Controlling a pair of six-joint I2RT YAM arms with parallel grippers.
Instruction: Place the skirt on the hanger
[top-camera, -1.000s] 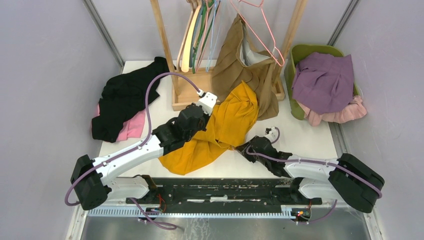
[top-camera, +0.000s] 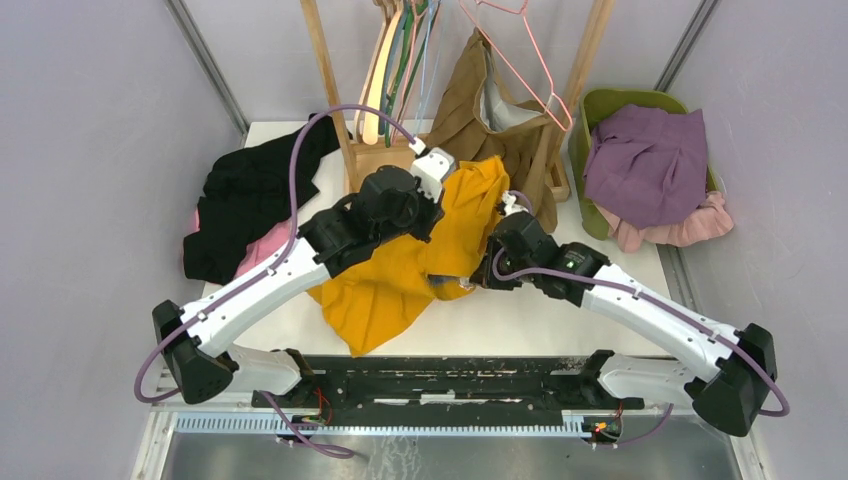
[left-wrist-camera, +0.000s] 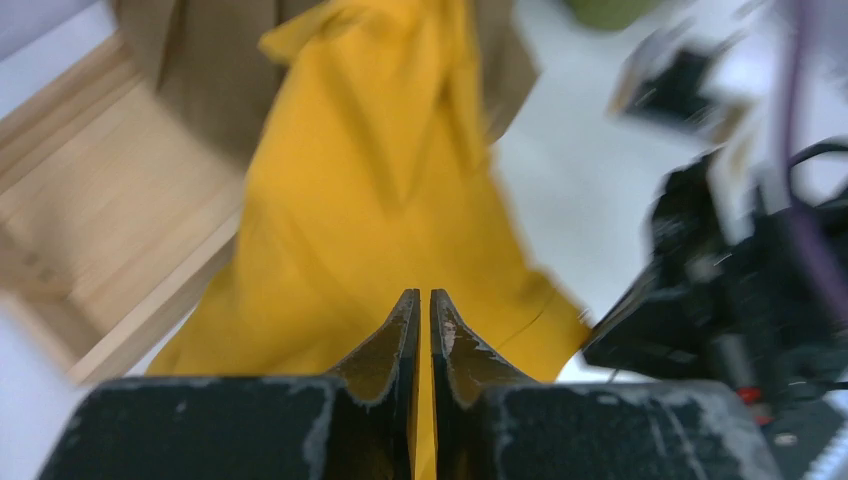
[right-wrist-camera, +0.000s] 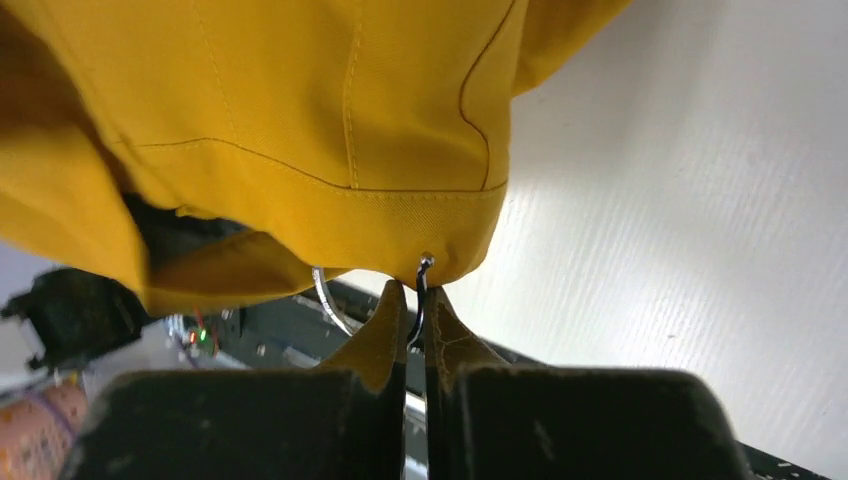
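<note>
A mustard-yellow skirt (top-camera: 385, 295) hangs partly lifted over the white table. My left gripper is shut on the yellow skirt, which fills the middle of the left wrist view, left of the blurred right arm. In the right wrist view my right gripper is shut just under the skirt's hem (right-wrist-camera: 400, 225), with a bent silver wire (right-wrist-camera: 330, 305) at its fingertips; whether any cloth is between them is unclear. Hangers (top-camera: 375, 80) in several colours hang from the wooden rack (top-camera: 323, 45) at the back.
A brown skirt (top-camera: 460, 95) hangs at the rack beside pink hangers (top-camera: 510, 60). Black (top-camera: 240, 200) and pink clothes lie at left. A green basket (top-camera: 590, 150) with purple cloth (top-camera: 650, 160) stands at right. Bare table (top-camera: 620, 300) shows at front right.
Both arms have risen and moved toward the back, and the yellow skirt has been lifted and shifted with them.
</note>
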